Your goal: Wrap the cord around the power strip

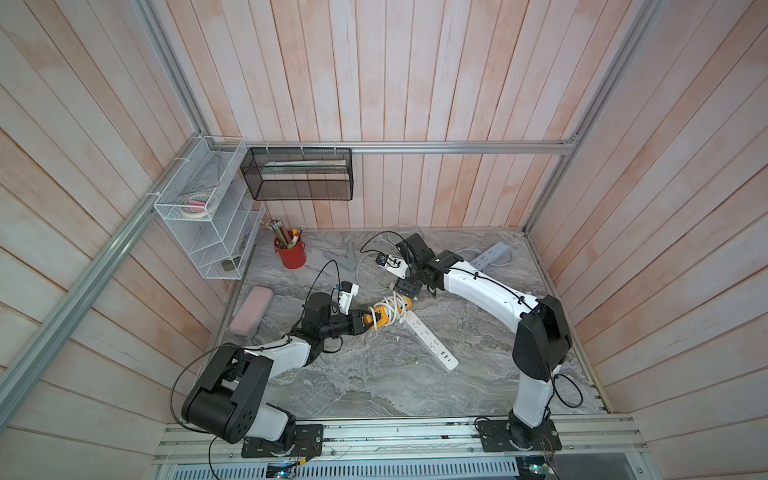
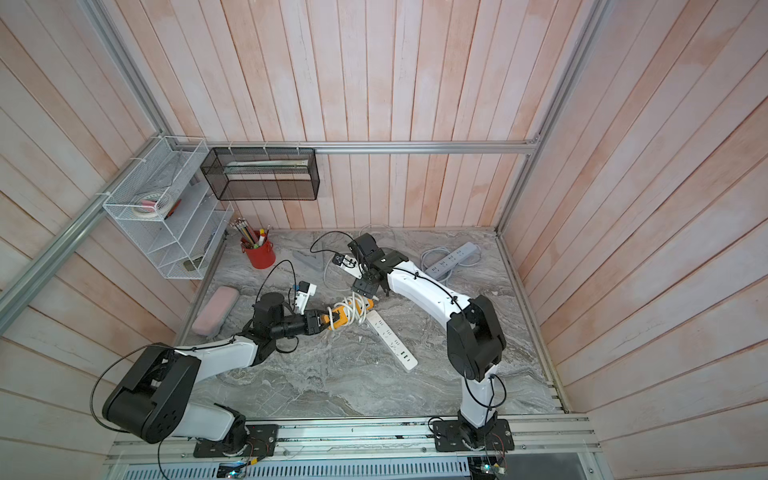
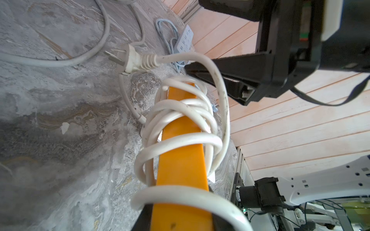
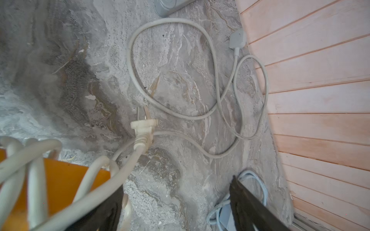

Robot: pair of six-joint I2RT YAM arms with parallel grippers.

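An orange power strip [image 3: 181,169] is held up in my left gripper [image 1: 361,320], shut on its near end. White cord [image 3: 177,140] circles it in several loose loops, bunched toward the far end. The white plug [image 3: 133,63] sticks out beyond that end on a length of cord. My right gripper hovers just past the loops, open, its fingertips beside the cord in the left wrist view, with the plug showing between and beyond them in the right wrist view.
A white power strip [image 1: 432,342] lies below. Another strip [image 1: 488,256] with coiled cord is at the back right. Loose grey cords [image 4: 173,113] lie on the marble table. A red pen cup [image 1: 293,254] and pink case [image 1: 252,312] stand at the left.
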